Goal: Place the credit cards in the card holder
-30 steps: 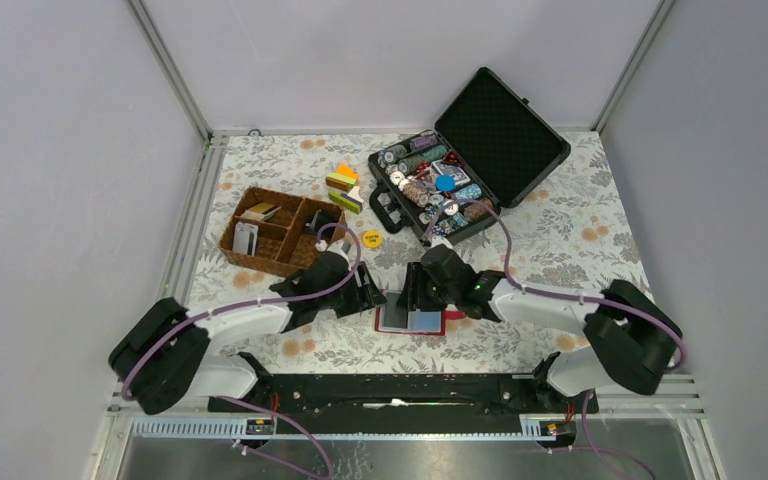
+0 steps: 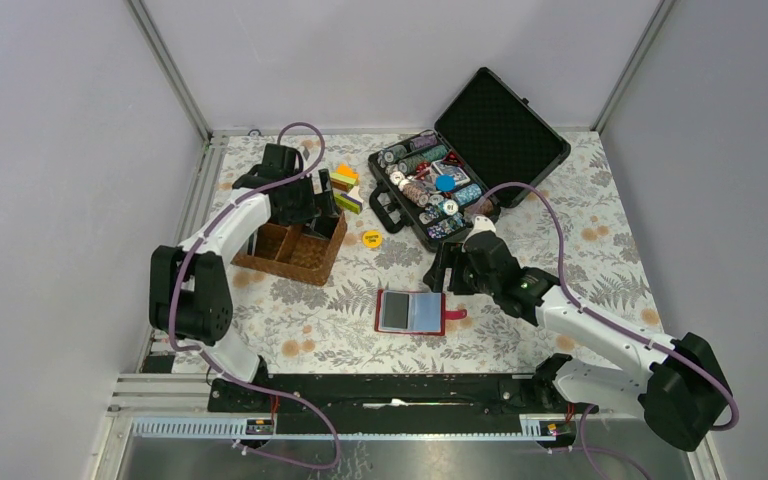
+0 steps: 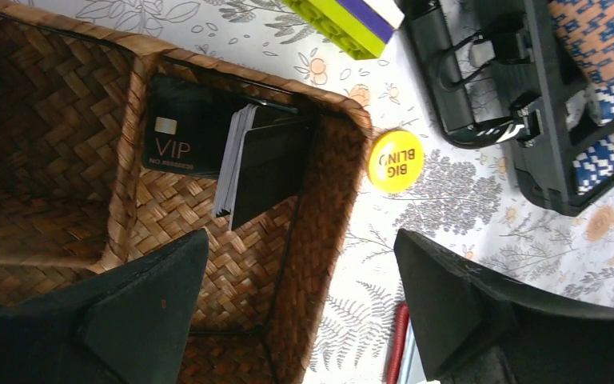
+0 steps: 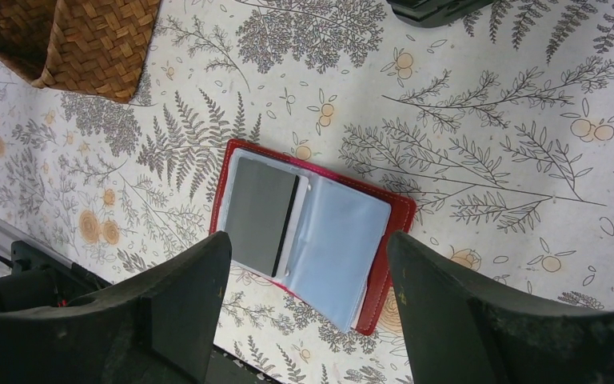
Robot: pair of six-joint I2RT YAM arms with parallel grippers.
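The black credit cards (image 3: 274, 170) stand as a leaning stack in one compartment of the woven basket (image 3: 325, 240). A black card marked VIP (image 3: 179, 148) rests against that compartment's wall. My left gripper is open above the basket, nothing between its fingers, apart from the cards. The card holder (image 4: 396, 232) lies spread open on the table, red-edged, with a grey card (image 4: 257, 214) under its clear left sleeve and a pale blue right side (image 4: 338, 244). Over the holder hangs my right gripper, fingers apart and empty.
An open black case (image 2: 430, 185) of poker chips stands at the back. Small colored boxes (image 2: 346, 190) and a yellow round token (image 2: 372, 239) lie between basket and case. The patterned table around the holder is mostly free.
My left gripper has moved from beside the holder up and left to over the basket. The right gripper has drawn back to the right from the holder, uncovering it.
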